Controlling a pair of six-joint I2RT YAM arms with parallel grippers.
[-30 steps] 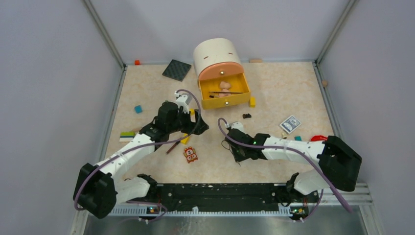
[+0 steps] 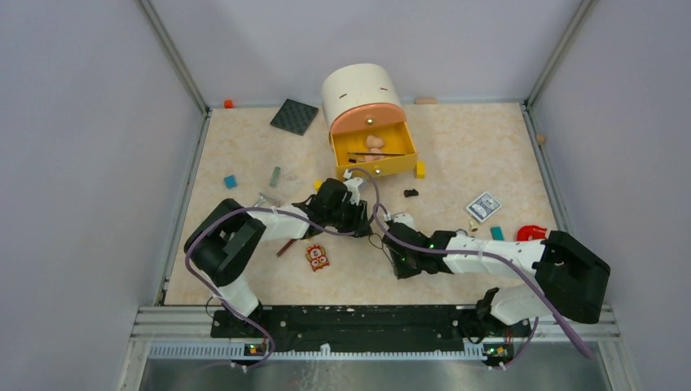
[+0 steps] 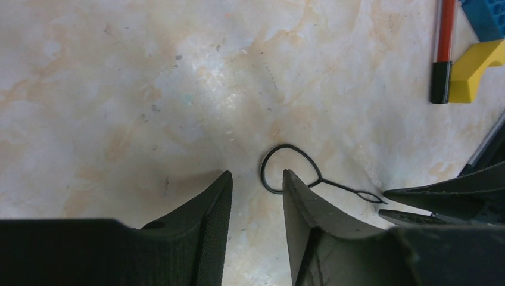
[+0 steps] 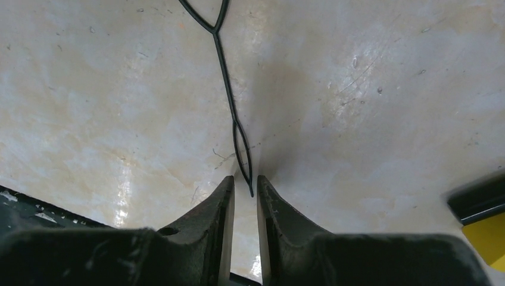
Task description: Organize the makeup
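A thin black loop tool (image 3: 340, 186) lies flat on the table between my two arms. Its small pointed end (image 4: 250, 173) reaches between the fingertips of my right gripper, which is part open with a gap still visible. My left gripper is part open and hangs over the bare table just beside the tool's larger loop, nothing between its fingers. The white domed makeup case (image 2: 359, 88) stands at the back, its yellow drawer (image 2: 389, 165) pulled out. Inside the drawer are a brush (image 2: 380, 154) and skin-coloured pieces (image 2: 375, 142).
An owl figure (image 2: 317, 257) and a dark red stick (image 2: 286, 247) lie near the left arm. Small black item (image 2: 411, 193), framed card (image 2: 483, 207) and red object (image 2: 531, 233) are to the right. A dark tile (image 2: 294, 117) rests back left.
My left arm has swung right and forward, bringing its gripper close to the right one, and its fingers have narrowed. The right gripper has shifted only slightly.
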